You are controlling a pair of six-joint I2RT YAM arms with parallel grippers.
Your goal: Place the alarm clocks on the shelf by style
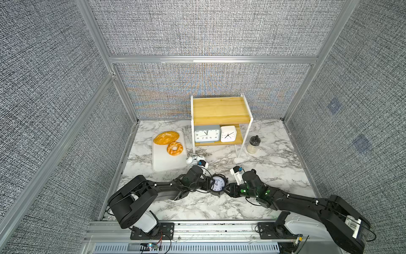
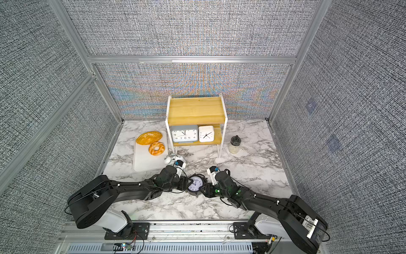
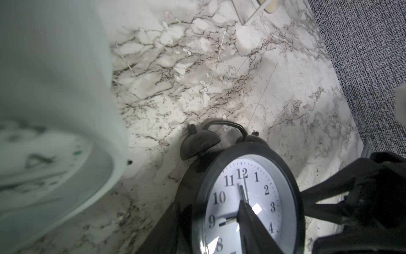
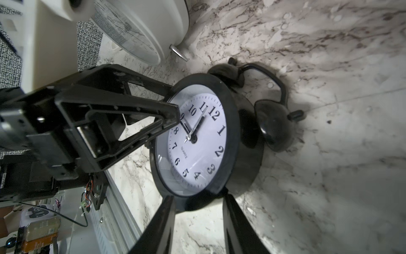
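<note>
A round black twin-bell alarm clock stands on the marble table between my two grippers. My left gripper straddles its left rim, with one finger in front of the face and the other behind the body; whether both press on it does not show. My right gripper is open at the clock's other side, its fingers apart at the lower rim. A white twin-bell clock stands behind my left arm, partly hidden. On the shelf's lower board, a grey-framed rectangular clock and a white square clock sit side by side.
The shelf's upper board is empty. At the left lies a white tray with two breads. A dark-lidded jar stands right of the shelf. Table at the far right is clear.
</note>
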